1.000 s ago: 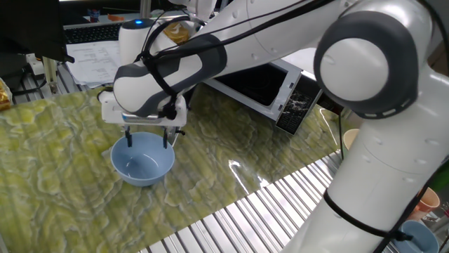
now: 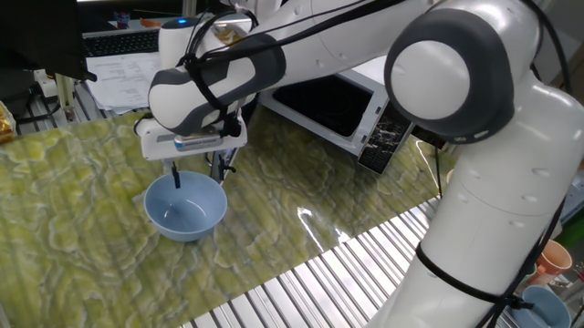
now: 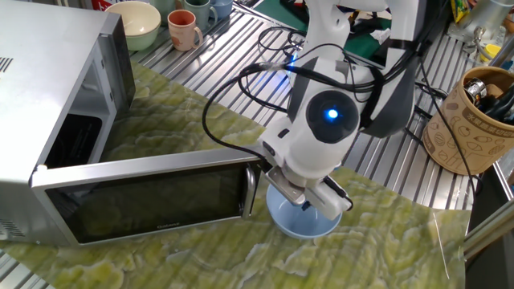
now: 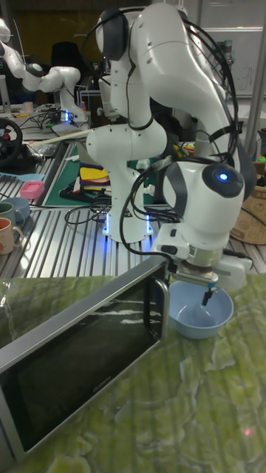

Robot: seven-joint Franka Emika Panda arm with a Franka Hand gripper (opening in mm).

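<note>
A light blue bowl [image 2: 186, 208] stands upright on the green marbled mat and looks empty. My gripper [image 2: 199, 179] is over its far rim in exterior view 1, with the fingers spread apart and nothing seen between them. One dark finger [image 2: 177, 175] reaches down at the back rim; the other is by the bowl's right side. Whether either touches the bowl cannot be told. From exterior view 2, the hand covers part of the bowl [image 3: 299, 224]. Exterior view 3 shows a fingertip [image 4: 206, 298] over the bowl [image 4: 198, 317].
A microwave [image 3: 48, 88] stands close by, its door [image 3: 152, 197] swung open, with the door's handle end near the bowl and hand. Cups [image 3: 183, 30] and a cream bowl [image 3: 136, 24] sit farther back. Open mat [image 2: 73, 228] lies left of the blue bowl.
The hand has turned slightly and shifted a little rightward in exterior view 1, its right finger now farther back. The fingers stay apart. The bowl has not moved.
</note>
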